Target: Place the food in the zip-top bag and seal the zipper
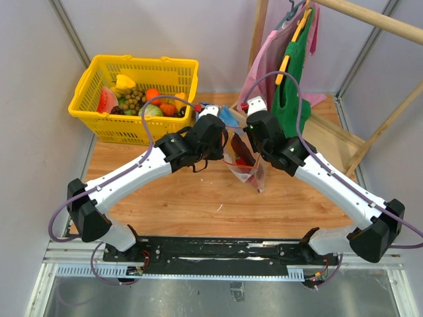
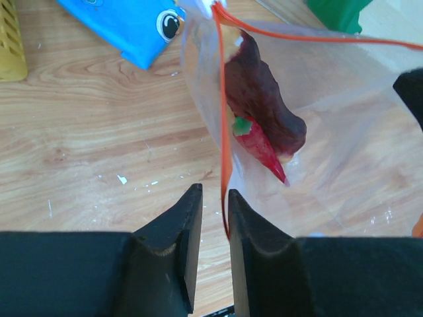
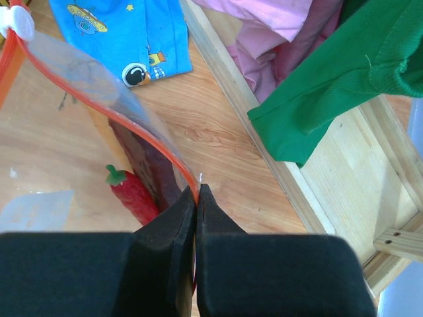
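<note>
A clear zip top bag (image 1: pixel 258 179) with an orange-red rim hangs mouth up between my two grippers. Inside it lie a dark purple-brown food piece (image 2: pixel 260 92) and a red chili (image 2: pixel 261 146) with a green stem. My left gripper is parted, the rim passing between its fingers close to the right one; a gap shows on the other side. On the bag's opposite side, my right gripper is shut on the rim. A white zipper slider (image 3: pixel 20 23) sits at the rim's far corner.
Behind on the left stands a yellow basket (image 1: pixel 112 129) of produce. A blue printed cloth (image 3: pixel 122 39) lies beyond the bag. Green cloth (image 3: pixel 324 86) and pink cloth hang over a wooden rack (image 3: pixel 310 211) at right. The front tabletop is clear.
</note>
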